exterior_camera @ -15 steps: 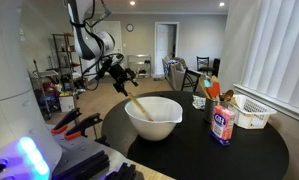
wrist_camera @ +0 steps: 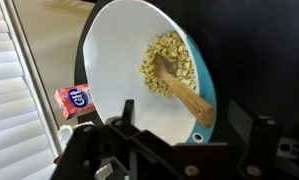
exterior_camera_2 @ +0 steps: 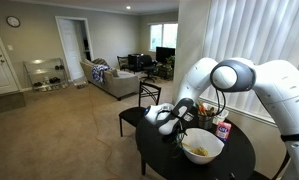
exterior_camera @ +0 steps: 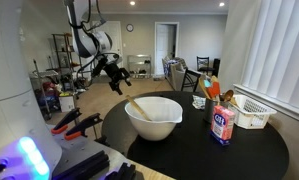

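Note:
A white bowl [exterior_camera: 161, 128] stands on the dark round table, and it is also plain in the wrist view [wrist_camera: 119, 60]. Yellowish small pieces [wrist_camera: 165, 48] lie in it. A wooden utensil [wrist_camera: 192, 101] leans on its rim, its lower end among the pieces and its handle sticking out. My gripper is open above the rim, one finger to each side of the handle in that view. In exterior view 1 the gripper [exterior_camera: 129, 78] shows small, just above the handle's upper end. Contact with the handle cannot be made out.
Behind the bowl to the right stand a red and white carton [exterior_camera: 222, 122], a dark holder with utensils [exterior_camera: 212, 108] and a white basket [exterior_camera: 251, 111]. The table's front right is bare. Chairs and a sofa [exterior_camera_2: 121, 85] are farther off.

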